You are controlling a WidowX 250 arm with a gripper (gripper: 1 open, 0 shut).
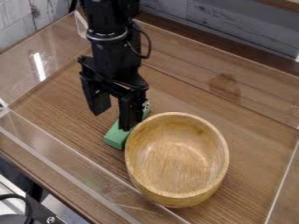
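Note:
My black gripper point(112, 103) hangs over the left middle of the table, open, its fingers pointing down. Below it and to the right lies a green object point(119, 135), partly hidden behind the gripper and the rim of a round wooden bowl. The bowl point(177, 159) sits at the lower middle right and looks empty.
The wooden table point(239, 96) is clear to the right of and behind the bowl, and to the left of the gripper. A dark cable runs at the lower left corner.

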